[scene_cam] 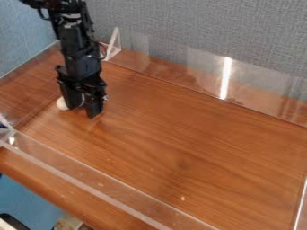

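Observation:
My black gripper (82, 106) is low over the wooden table (180, 153), on its left side. A small pale object (63, 104) sits at the gripper's left finger, partly hidden by it. I cannot tell whether the fingers are closed on it.
Clear plastic walls edge the table along the back and front, with a white bracket (113, 43) behind the arm at the back left. The middle and right of the table are clear.

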